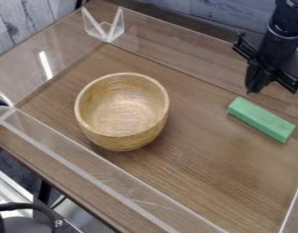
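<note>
My gripper point(256, 76) hangs at the upper right, black, its narrow tip pointing down, shut with nothing visible between its fingers. Below it a green oblong block point(262, 120) lies flat on the wooden table, apart from the gripper. A round wooden tan bowl point(122, 127) sits left of centre.
The wooden table point(188, 182) is bare across its lower middle. A clear plastic piece point(102, 25) stands near the back left. Dark parts point(20, 218) show at the lower-left corner, beside the table's edge.
</note>
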